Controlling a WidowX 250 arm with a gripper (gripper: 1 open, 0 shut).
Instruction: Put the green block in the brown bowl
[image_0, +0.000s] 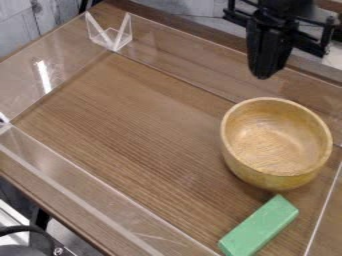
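Note:
The green block lies flat and slantwise on the wooden table near the lower edge of the camera view. Just behind it sits the brown bowl, light tan and round, its inside visible and empty. My black gripper is at the top right, beyond the bowl and well away from the block. Its upper part is cut off by the frame. The block is not in it. Dark, small fingers leave it unclear how far apart they stand.
A clear plastic piece stands at the far left corner. Transparent walls run along the table's left side, with dark cables outside at lower left. The table's middle and left are bare.

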